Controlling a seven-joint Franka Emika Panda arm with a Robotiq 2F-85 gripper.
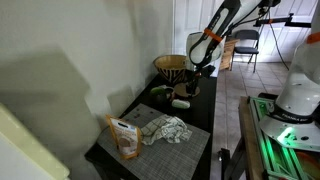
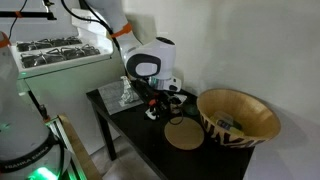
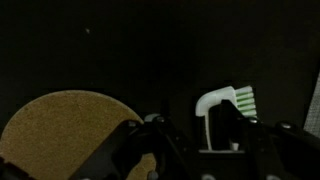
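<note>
A white brush (image 3: pixel 225 105) with pale bristles lies on the black tabletop in the wrist view, partly hidden by a finger. From the side it shows as a small white shape (image 1: pixel 180 104) in front of the arm. A round cork mat (image 3: pixel 70 140) fills the lower left of the wrist view, and lies by the basket (image 2: pixel 184 135). My gripper has its dark fingers apart, one on each side of the brush handle in this view. Nothing shows clamped between them. In exterior view 1, the gripper (image 1: pixel 193 90) is above the table, near the mat.
A large woven basket (image 2: pixel 240 117) with items inside stands near the mat. A crumpled cloth (image 1: pixel 166 129) and an upright orange-and-white package (image 1: pixel 125 138) occupy a grey mat (image 1: pixel 165 155). A dark green object lies near the wall. Bare black tabletop (image 2: pixel 185 165) surrounds the cork mat.
</note>
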